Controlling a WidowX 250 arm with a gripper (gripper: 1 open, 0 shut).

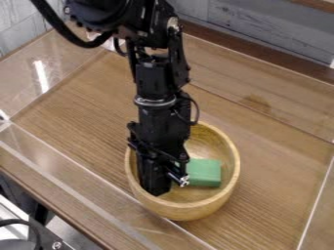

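Note:
A round yellow bowl (196, 204) sits on the wooden table near the front centre, with a green block (204, 173) inside on its right side. My black gripper (159, 180) is lowered into the left part of the bowl, at the rim. Its fingertips are dark and partly hidden, so I cannot see clearly what, if anything, is between them.
The wooden tabletop (261, 117) is clear to the right and at the back left. A pale wall runs along the back. Clear edging borders the left side, and a dark cable lies at the lower left.

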